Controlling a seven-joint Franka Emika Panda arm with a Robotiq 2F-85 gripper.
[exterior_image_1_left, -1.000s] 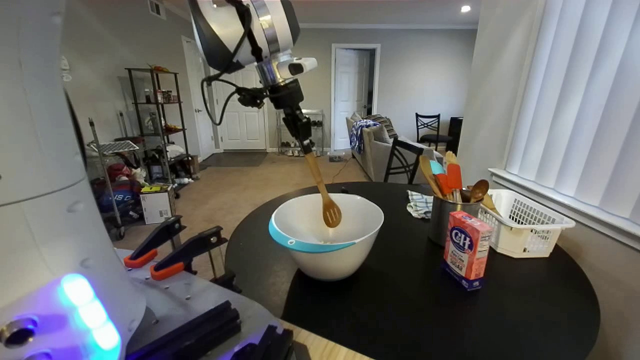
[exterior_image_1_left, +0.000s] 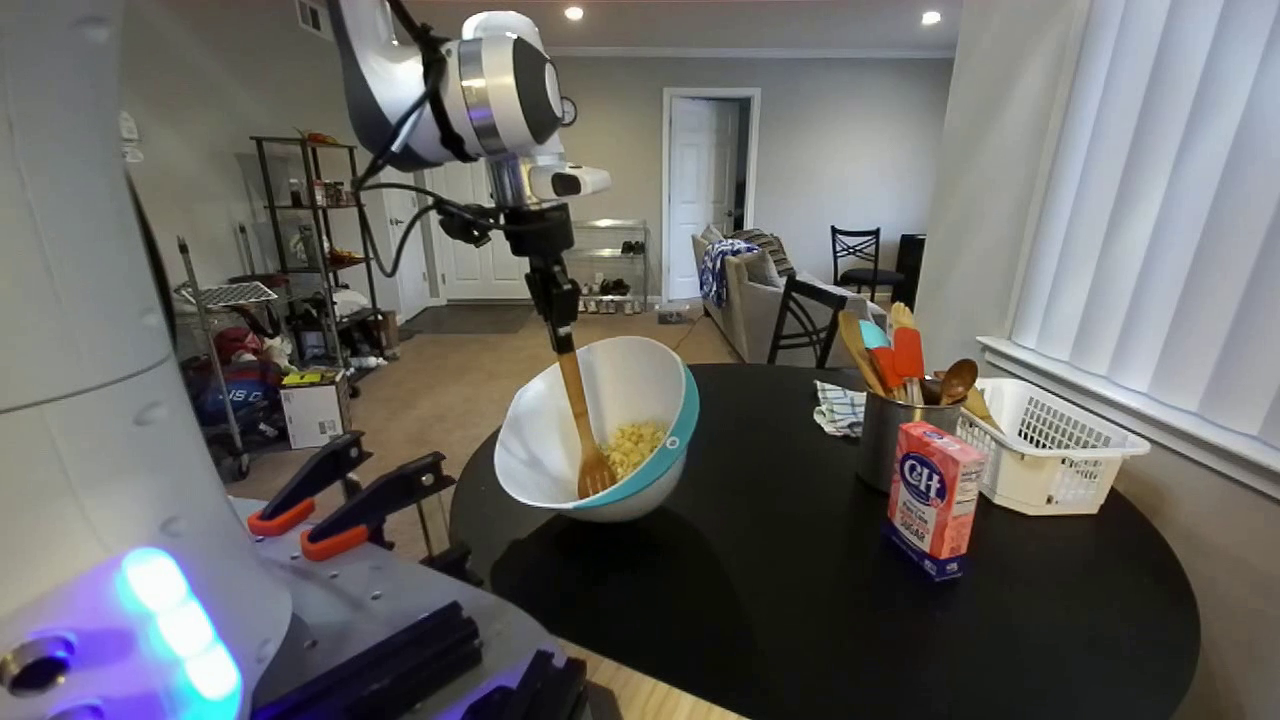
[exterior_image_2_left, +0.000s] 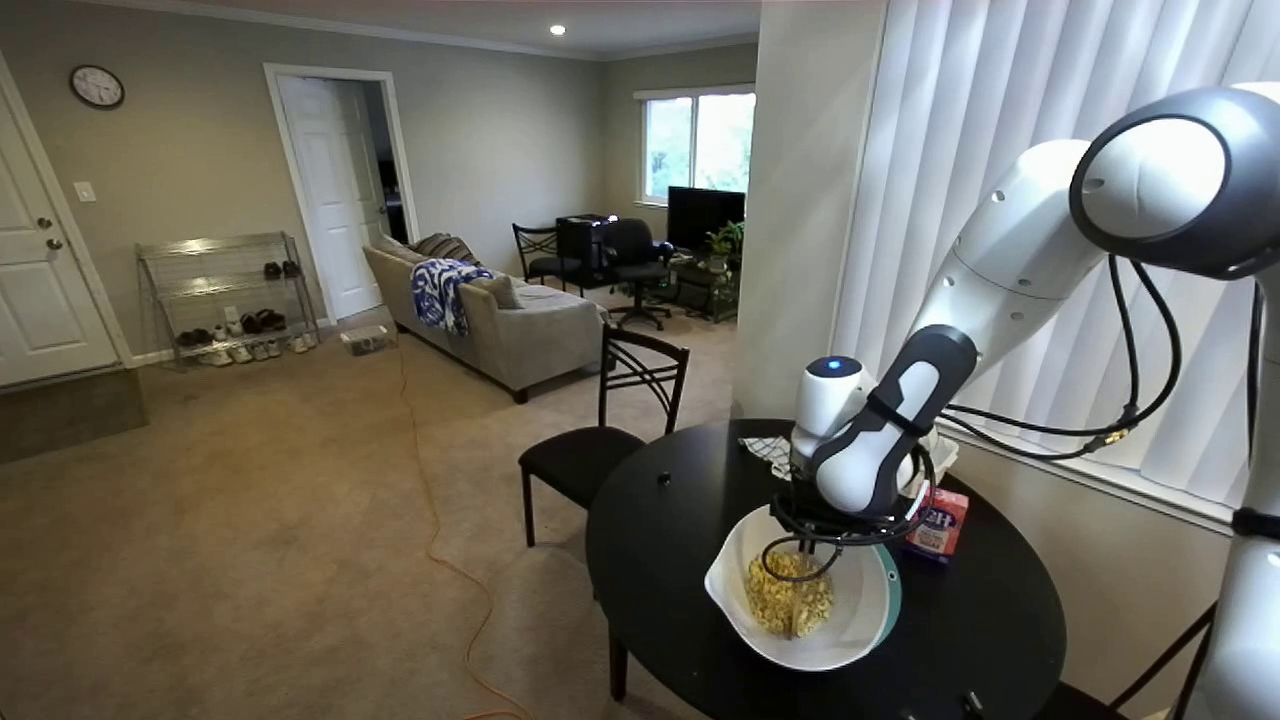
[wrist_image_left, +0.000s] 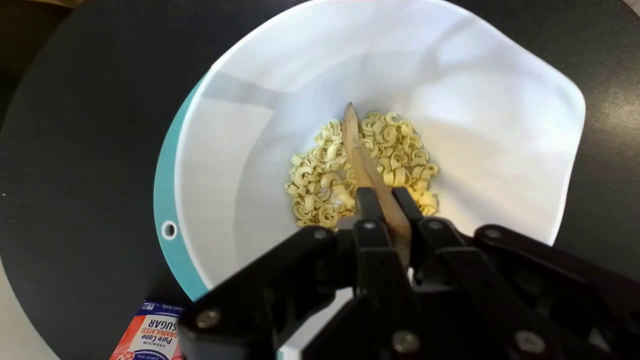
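Note:
My gripper is shut on the handle of a wooden slotted spoon (exterior_image_1_left: 579, 420). The spoon points down into a white mixing bowl (exterior_image_1_left: 536, 422) with a teal rim band, its head low inside beside the pale curled pasta (exterior_image_1_left: 636, 445). In exterior view 1 the bowl leans steeply, its opening turned toward that camera. From the wrist view, the spoon crosses over the pasta (wrist_image_left: 324, 186) at the bowl's bottom. Exterior view 2 shows the bowl (exterior_image_2_left: 858, 600) under my arm and gripper.
On the black round table (exterior_image_1_left: 768, 624) stand a C&H sugar box (exterior_image_1_left: 931, 498), a metal utensil holder (exterior_image_1_left: 888, 438) and a white basket (exterior_image_1_left: 1056, 450). A checkered cloth (exterior_image_1_left: 839, 409) lies behind them. Table space in front of the bowl is clear.
The bowl has gone from upright to strongly tilted and shifted left, exposing the pasta. My gripper and spoon have moved left and lower, with the spoon head deeper in the bowl.

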